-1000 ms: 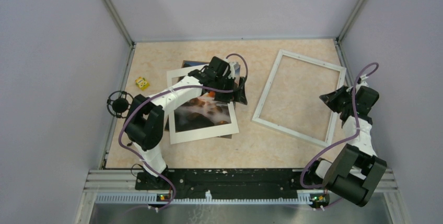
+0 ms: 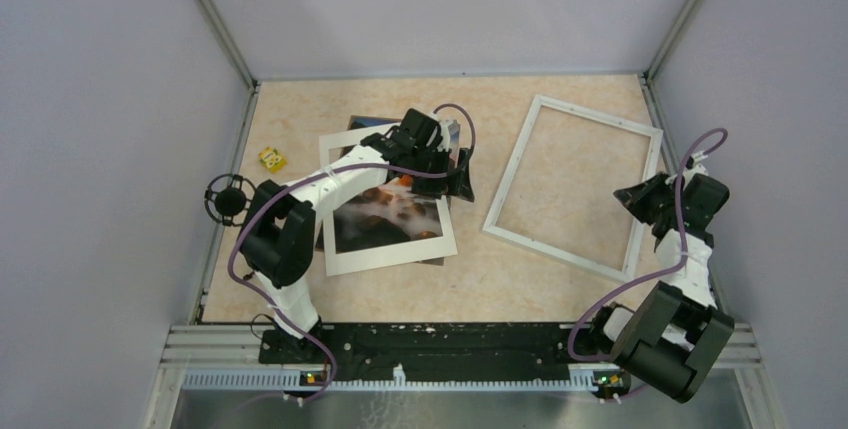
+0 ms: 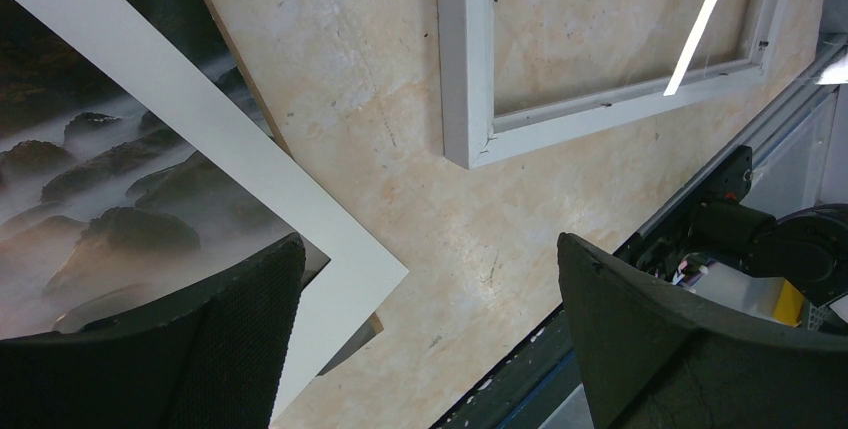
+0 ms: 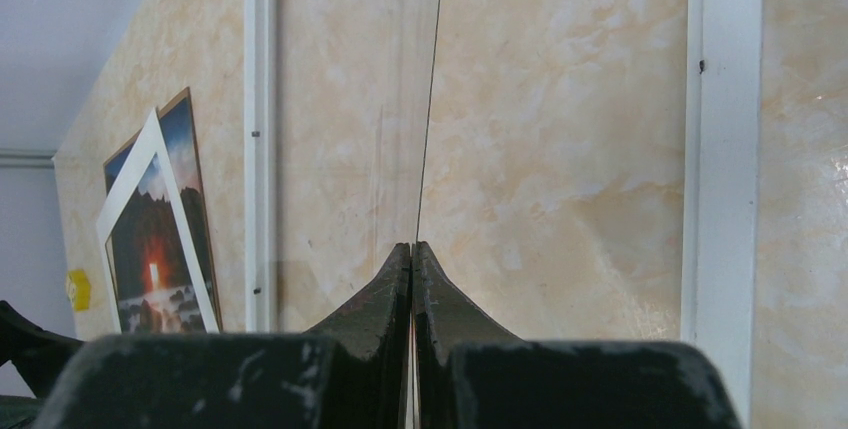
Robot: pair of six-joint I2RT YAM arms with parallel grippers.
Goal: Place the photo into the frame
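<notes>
The white frame lies flat on the right of the table. A clear sheet shows inside it in the right wrist view, its thin dark edge running to the fingertips of my right gripper, which is shut on that edge. In the left wrist view a bright strip of the clear sheet crosses the frame's opening. The photo, showing misty rocks, lies on the left with a white mat over it. Above their right side hangs my left gripper, open, with nothing between its fingers.
A dark-brown backing edge sticks out from under the mat. At the far left lies a small yellow object. Bare table separates the photo stack from the frame. The right wall stands close to my right arm.
My right gripper has shifted very slightly to the right and down in the top view. The left arm, the photo, the mat and the frame have stayed where they were.
</notes>
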